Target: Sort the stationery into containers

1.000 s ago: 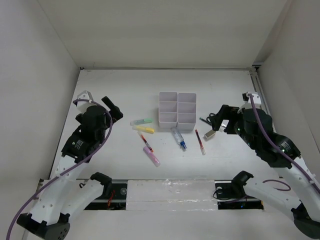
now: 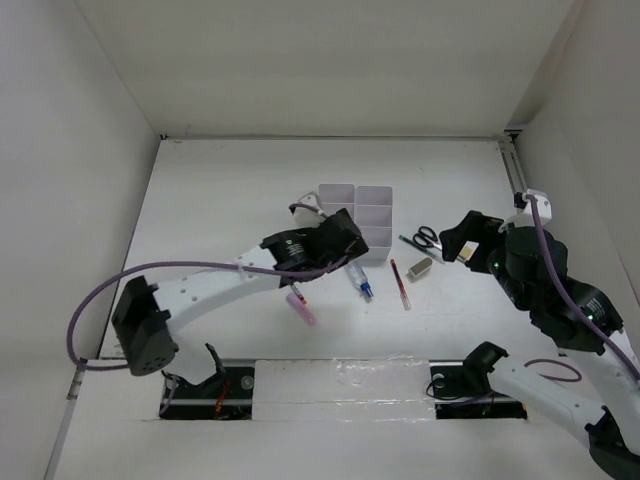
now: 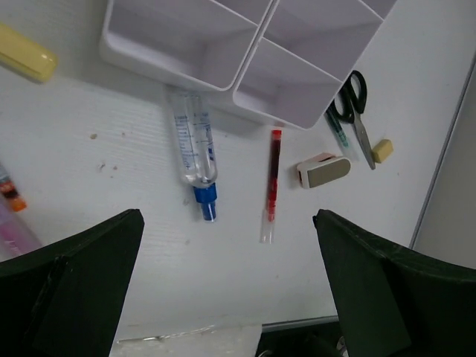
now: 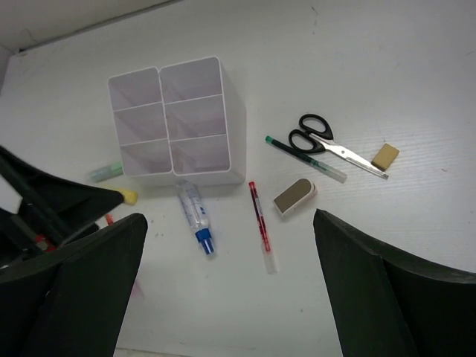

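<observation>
The white divided container (image 2: 373, 215) stands mid-back. My left gripper hangs open just in front of it, over a clear bottle with blue cap (image 3: 195, 149). My right gripper stands open at the right, above the table. A red pen (image 4: 260, 219), a stapler-like block (image 4: 294, 195), a green pen (image 4: 305, 158), scissors (image 4: 342, 152) and a tan eraser (image 4: 385, 156) lie right of and in front of the container. A yellow marker (image 3: 24, 52), an orange pen (image 3: 9, 190) and a pink marker (image 3: 16, 232) lie to the left.
The table (image 2: 210, 185) has free room at the back left and front right. Walls enclose it at back and sides. The left arm covers part of the left-side items in the top view.
My left arm has swung right and inward from the left side to over the bottle and container front. My right gripper has shifted slightly rightward.
</observation>
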